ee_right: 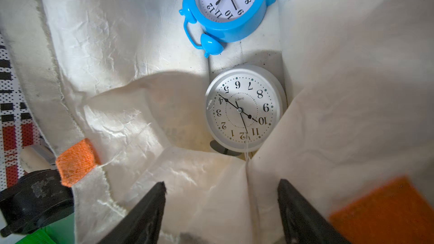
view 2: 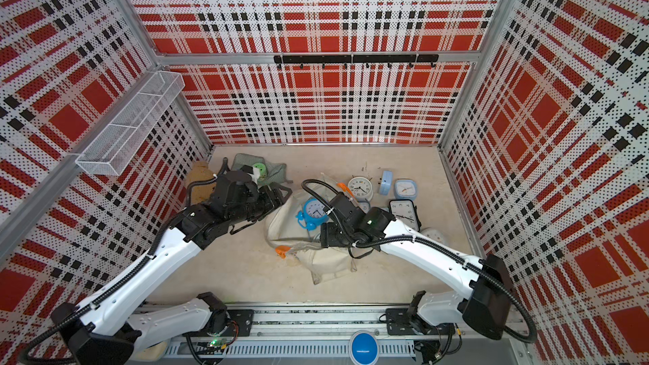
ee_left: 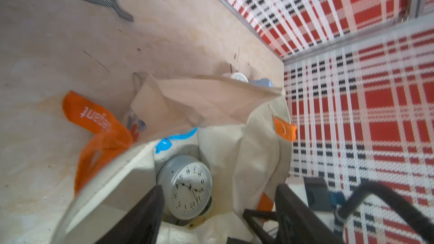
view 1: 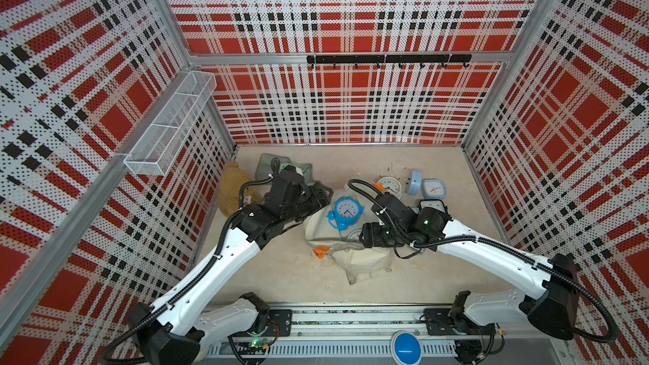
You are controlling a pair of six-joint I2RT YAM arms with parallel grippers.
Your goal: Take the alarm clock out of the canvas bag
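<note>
The canvas bag (view 1: 317, 229) is a cream sack lying open on the table, with orange tabs at its rim. Inside it lie a blue twin-bell alarm clock (ee_right: 230, 27) and a white round alarm clock (ee_right: 244, 108), both face up in the right wrist view. In the left wrist view the white clock (ee_left: 187, 189) shows well, while only a blue strip of the other one peeks past the cloth. My left gripper hangs over the bag's left side, fingers apart and empty. Above the near side, my right gripper is also open, with nothing held between its fingers.
Right of the bag stand a white round clock (view 2: 360, 188), a light blue square clock (view 2: 405, 189) and a black-framed clock (view 2: 404, 213). A grey-green cloth item (view 2: 273, 172) and a brown bag (view 2: 199, 192) lie at the back left. The front table strip is clear.
</note>
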